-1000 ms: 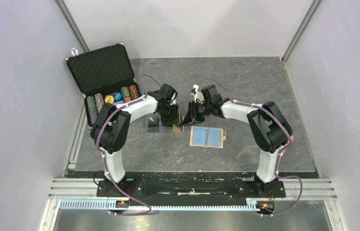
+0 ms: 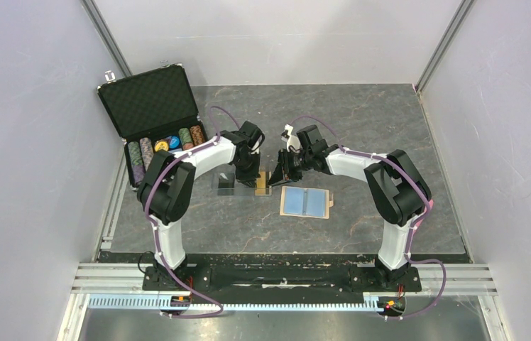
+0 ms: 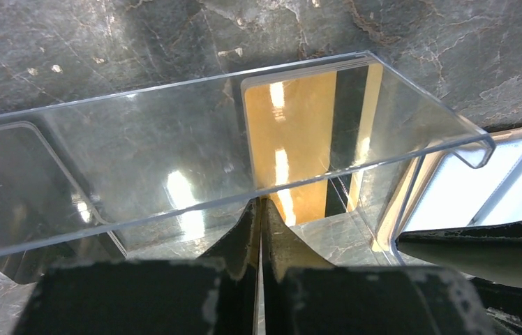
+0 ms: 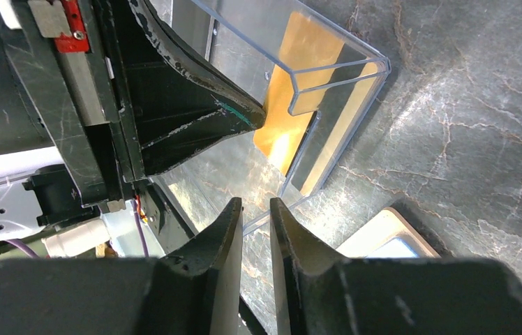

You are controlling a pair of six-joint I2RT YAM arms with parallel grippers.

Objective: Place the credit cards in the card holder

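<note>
A clear acrylic holder (image 3: 139, 94) holds gold cards (image 3: 286, 118) at its right end and a dark card (image 3: 7, 181) at its left, seen in the left wrist view. My left gripper is shut, with nothing visible between its fingers, its tips at the holder's near wall beside the gold cards. In the right wrist view the gold cards (image 4: 276, 129) show behind the holder's end, with the left gripper reaching in beside them. My right gripper is slightly open and empty, pointing at the holder from its right side.
An open case (image 2: 148, 99) with poker chips stands at the back left. A blue booklet on a tan backing (image 2: 293, 202) lies just front-right of the holder. The table's right side is clear, and both arms are close together over the centre.
In the top view my left gripper has shifted very slightly left, showing more of the gold cards. The right arm looks unchanged.
</note>
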